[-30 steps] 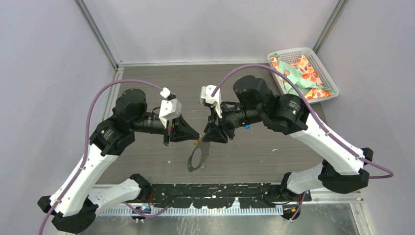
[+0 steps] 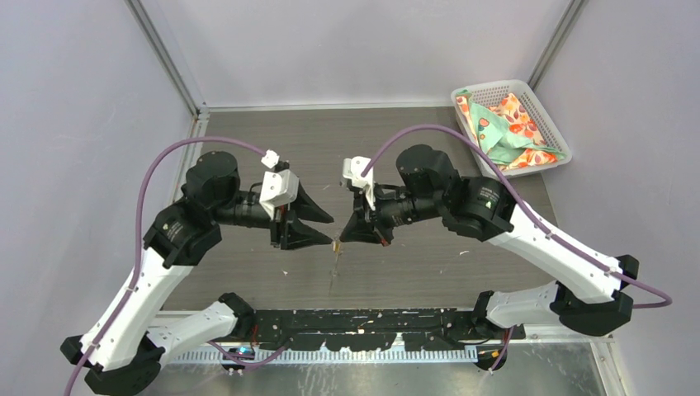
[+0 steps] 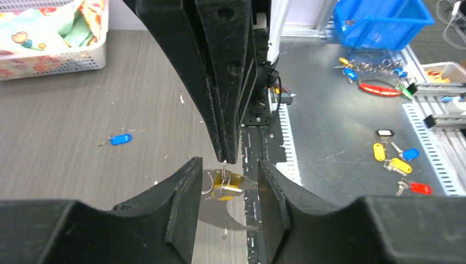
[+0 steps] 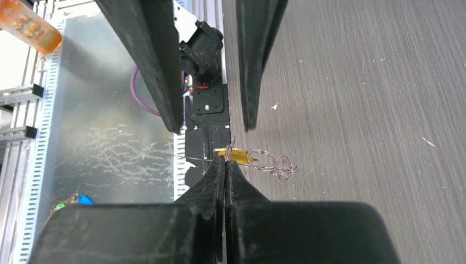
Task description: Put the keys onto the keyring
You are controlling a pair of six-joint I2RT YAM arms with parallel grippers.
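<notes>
A metal keyring point(image 2: 336, 247) with a yellow fitting hangs from my right gripper, which is shut on it at one edge. In the right wrist view thin wire rings point(image 4: 283, 169) trail off to the right, and its flat plate is seen nearly edge-on. My left gripper point(image 2: 332, 231) stands open just across from it, its black fingers point(image 3: 187, 192) either side of the right gripper's tips and the keyring, apart from them. One blue-tagged key point(image 3: 121, 139) lies alone on the wood-patterned table. Which part the right tips pinch is too small to tell.
Several tagged keys point(image 3: 398, 165) lie on the metal surface, with a bunch of rings point(image 3: 379, 67) further off. A blue bin point(image 3: 379, 25) stands at its end. The white basket point(image 2: 495, 87) with cloth fills the back right corner.
The right gripper, shut on the keyring, has moved down. My left gripper has let go of it and opened. The keyring has turned nearly edge-on to the top view.
</notes>
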